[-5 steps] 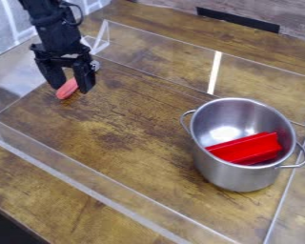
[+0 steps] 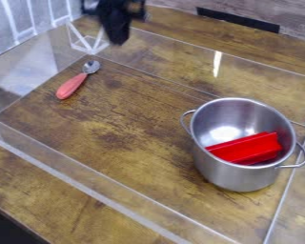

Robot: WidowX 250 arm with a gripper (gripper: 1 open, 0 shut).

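Observation:
A spoon with a red handle [image 2: 71,84] and silver head lies on the wooden board at the left. My gripper [image 2: 113,27] is a blurred dark shape at the top edge, above and to the right of the spoon and apart from it; its fingers are too blurred to tell their state. At the right a steel pot [image 2: 234,172] with two side handles holds a red block-like object [image 2: 244,149].
Clear plastic walls [image 2: 79,186] border the wooden work area [image 2: 130,124]. The middle of the board is free. A white grille [image 2: 15,24] stands at the top left.
My gripper has risen up and to the right, away from the spoon, which is now uncovered. The pot and its contents are unchanged.

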